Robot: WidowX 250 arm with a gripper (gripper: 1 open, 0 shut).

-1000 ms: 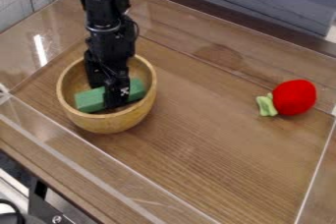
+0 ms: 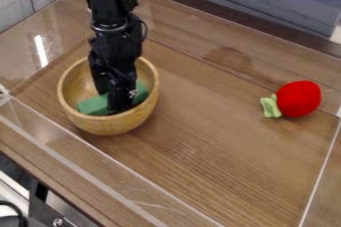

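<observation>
The black gripper (image 2: 118, 82) reaches down from the top into a yellow-tan bowl (image 2: 87, 121) on the left of the wooden table. A green object (image 2: 94, 105) lies in the bowl, partly behind the fingers. Whether the fingers are on it or apart from it is unclear.
A red round object (image 2: 301, 98) with a pale green piece (image 2: 268, 107) beside it lies at the right. The middle and front right of the table (image 2: 226, 171) are clear. Black cables or parts show at the lower left corner.
The gripper has shifted slightly within the bowl and now hides more of the green object's right part. The red object has not moved.
</observation>
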